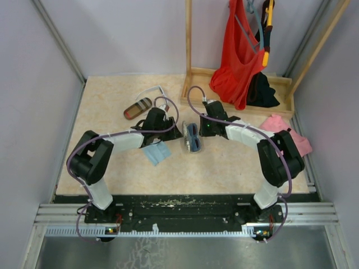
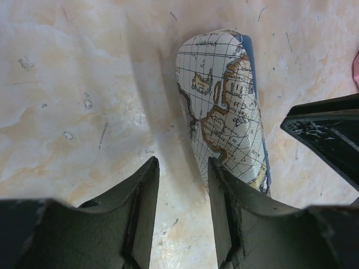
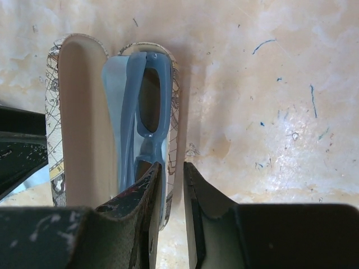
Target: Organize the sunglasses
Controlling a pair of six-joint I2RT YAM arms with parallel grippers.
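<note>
An open glasses case (image 1: 191,137) with a map-print shell stands between my grippers. In the right wrist view its beige hollow (image 3: 87,123) is empty on one side, and blue sunglasses (image 3: 162,101) with a pale blue cloth lie in the other. The left wrist view shows the printed outside (image 2: 219,101). My left gripper is just left of the case, part open, nothing visible between its fingers. My right gripper is at the case's right edge, fingers part open, with nothing visibly held.
A striped case (image 1: 137,108) and white object lie back left, a light blue cloth (image 1: 157,154) below the left arm. A wooden rack (image 1: 199,84) with red and black fabric stands at back right. Pink fabric (image 1: 297,143) lies far right. The front table area is clear.
</note>
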